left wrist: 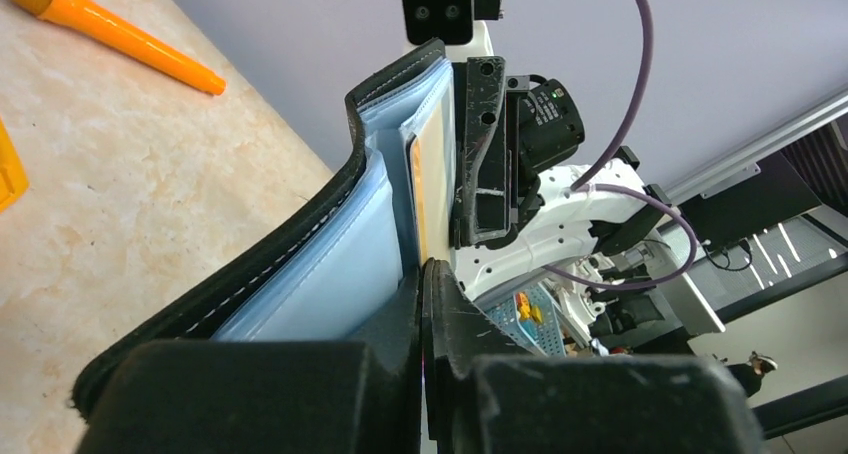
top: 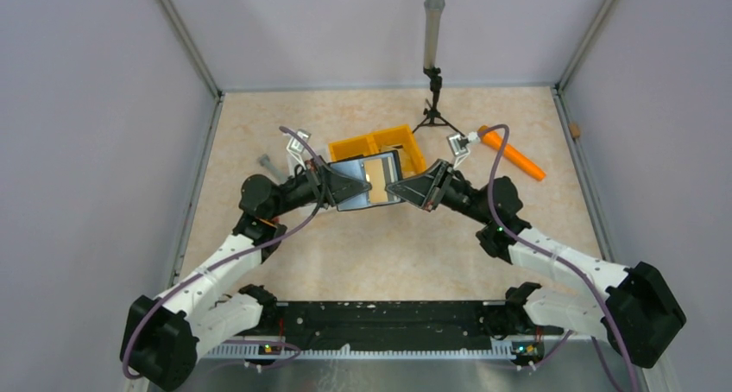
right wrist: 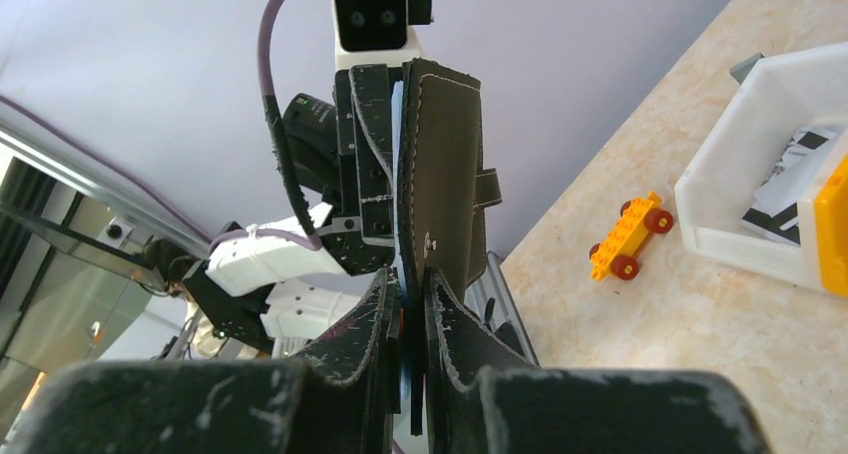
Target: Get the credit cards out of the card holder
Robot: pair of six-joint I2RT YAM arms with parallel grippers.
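The black card holder (top: 354, 200) is open in midair between both grippers, showing light-blue sleeves with a tan card (top: 375, 181) in them. In the left wrist view, the tan card (left wrist: 430, 184) stands upright in a sleeve. The fingertips of my left gripper are shut at the card's lower edge; whether anything is between them is unclear. My right gripper is shut on the holder, whose dark cover (right wrist: 445, 164) faces the right wrist camera.
An orange bin (top: 350, 146) and white container (right wrist: 725, 244) stand behind on the table. An orange tube (top: 514, 154), a stand (top: 434, 107) and a toy car (right wrist: 625, 239) lie around them. The front table area is clear.
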